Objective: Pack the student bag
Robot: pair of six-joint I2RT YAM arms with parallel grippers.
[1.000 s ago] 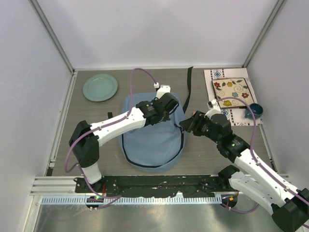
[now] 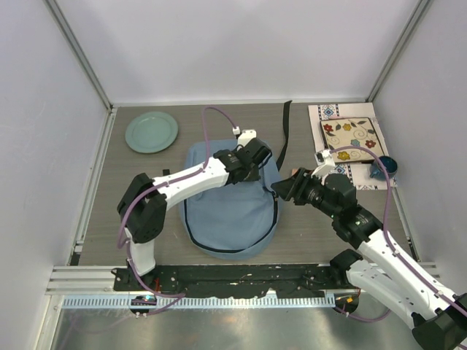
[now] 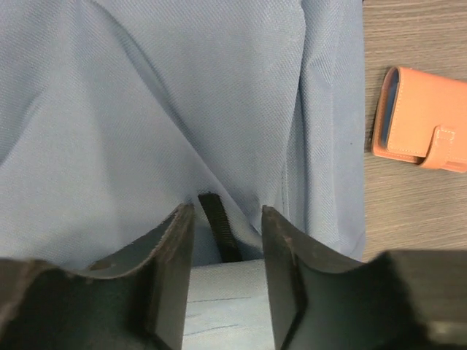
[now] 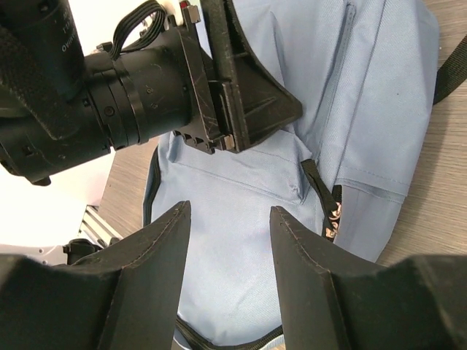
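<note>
A grey-blue bag [image 2: 232,222] with black zipper trim lies flat on the table. Above its upper pocket is my left gripper, its fingers apart; a black pull tab [image 3: 219,227] on the fabric shows in the gap, not gripped as far as I can see. My right gripper hangs over the bag's right side with open fingers and nothing between them. In the right wrist view a black zipper pull [image 4: 315,179] and a patterned tab [image 4: 333,216] lie just beyond its right finger. An orange wallet [image 3: 430,120] rests on the wood beside the bag.
A green plate [image 2: 152,132] sits at the back left. At the back right are a floral notebook [image 2: 352,138] and a dark blue mug [image 2: 384,167] on a patterned mat [image 2: 319,113]. A black strap [image 2: 285,131] extends behind the bag. Both arms are close together.
The left arm's elbow has shifted slightly right, while its gripper stays over the same part of the bag.
</note>
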